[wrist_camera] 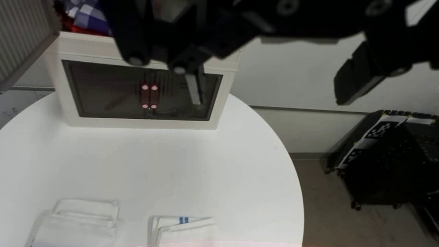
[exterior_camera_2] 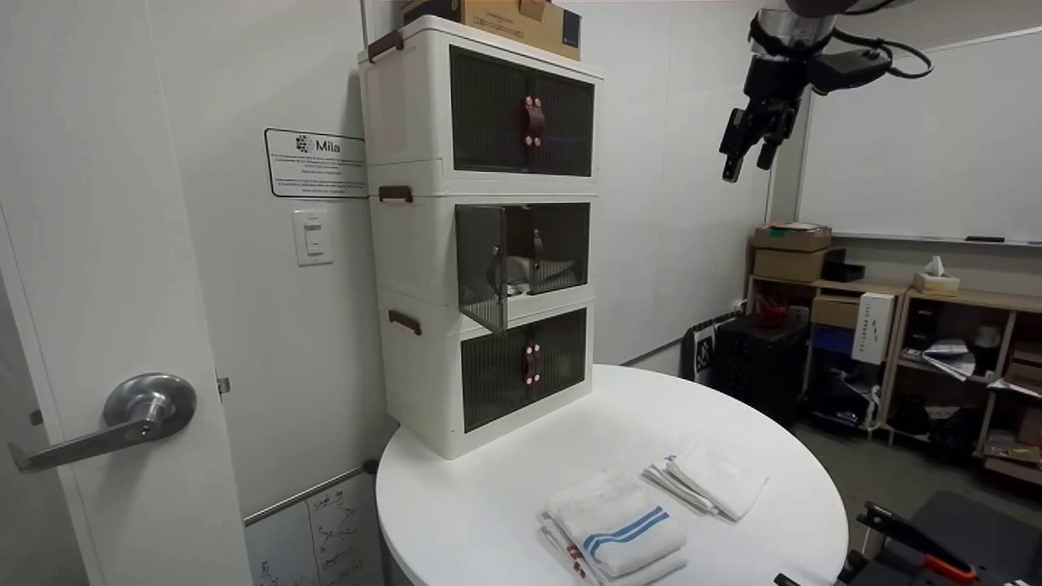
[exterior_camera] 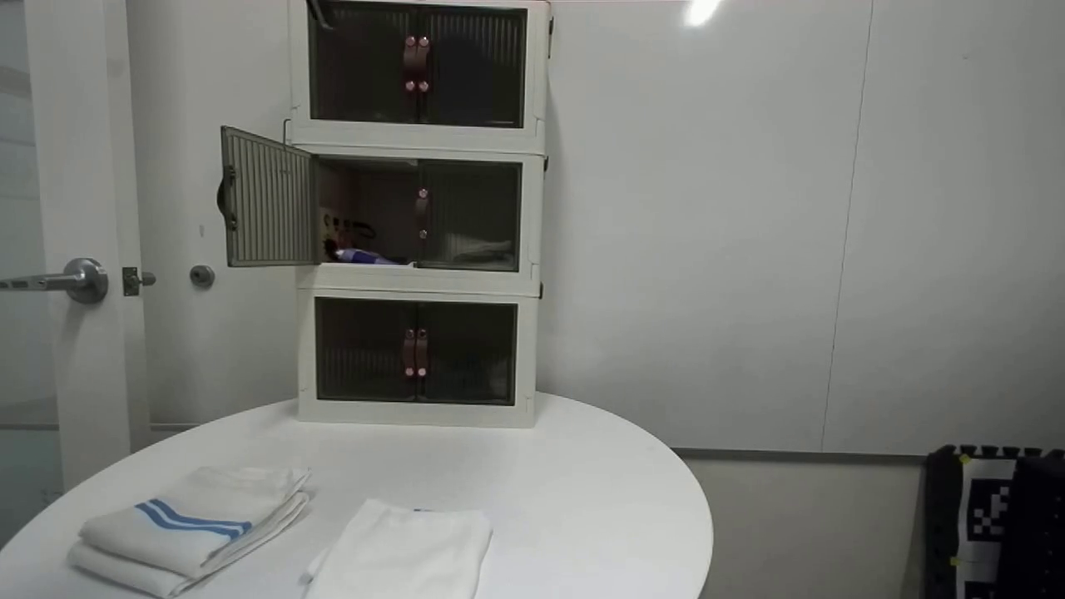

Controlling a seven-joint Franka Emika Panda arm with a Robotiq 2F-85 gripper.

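Observation:
High above the round table, my gripper [exterior_camera_2: 749, 164] hangs open in exterior view 2, right of the cabinet. Its two fingers stand wide apart in the wrist view, one finger [wrist_camera: 195, 88] overlapping the bottom compartment and the other against the wall, with nothing between them. The white three-tier cabinet [exterior_camera: 419, 278] has its middle left door [exterior_camera: 271, 200] swung outward; the other doors are closed. A blue-and-white checked cloth [wrist_camera: 90, 16] lies inside the middle compartment. On the table are a folded white towel with blue stripes [exterior_camera: 195, 524] and a plain-looking folded white towel [exterior_camera: 404, 549].
The white table [exterior_camera: 589, 489] is clear between the towels and the cabinet, and to the right. A cardboard box [exterior_camera_2: 523, 24] sits on the cabinet. The room door [exterior_camera_2: 107, 293] stands at the left, and shelves [exterior_camera_2: 908, 342] line the far right.

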